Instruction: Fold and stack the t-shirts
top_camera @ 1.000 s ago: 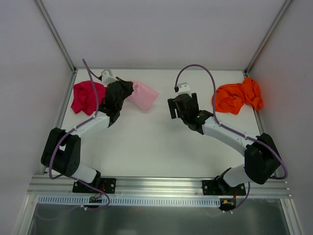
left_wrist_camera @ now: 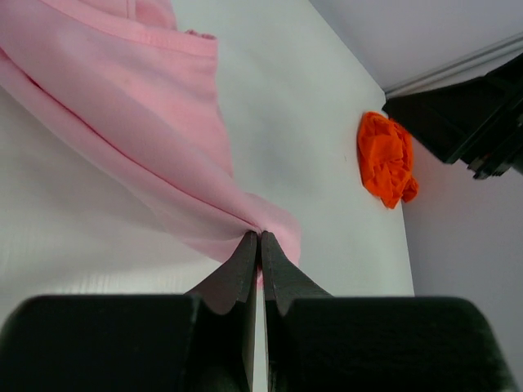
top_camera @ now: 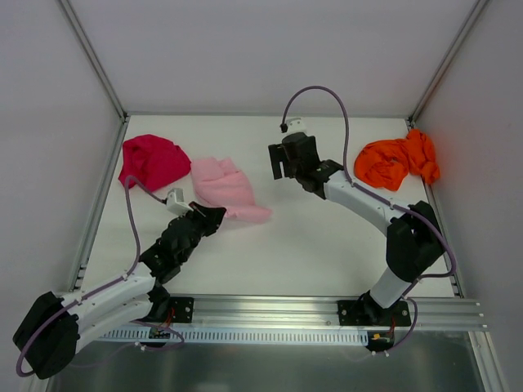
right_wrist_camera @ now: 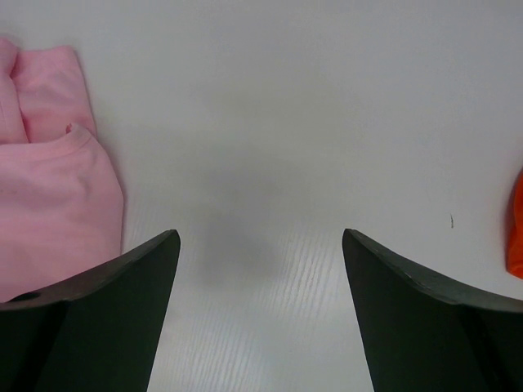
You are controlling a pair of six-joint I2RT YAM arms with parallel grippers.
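The pink shirt (top_camera: 221, 184) lies loosely spread on the white table, one end drawn toward the front. My left gripper is shut on a gathered edge of it, with the cloth stretching away from the fingertips. Above the table at centre back, my right gripper (top_camera: 280, 160) is open and empty, its fingers framing bare table in the right wrist view, where the pink cloth (right_wrist_camera: 55, 196) is at the left.
A crumpled red shirt (top_camera: 154, 158) lies at back left. An orange shirt (top_camera: 386, 163) lies at back right. The front middle of the table is clear.
My left gripper has moved toward the front, dragging the pink shirt with it and stretching it out. My right gripper has shifted slightly back and left.
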